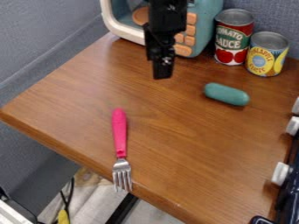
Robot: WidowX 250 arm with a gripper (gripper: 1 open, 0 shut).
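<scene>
My black gripper (pixel 162 63) hangs over the back of the wooden table (pixel 128 175), in front of a toy microwave (pixel 205 24); whether its fingers are open or shut is hard to make out. A teal cylindrical object (pixel 225 94) lies to its right and lower in the view. A fork with a pink handle (pixel 119 136) lies at the front left.
A tomato sauce can (pixel 232 39) and a yellow-labelled can (pixel 267 54) stand at the back right. A dark appliance with white knobs (pixel 285 192) lines the right edge. The middle and left of the table are otherwise clear.
</scene>
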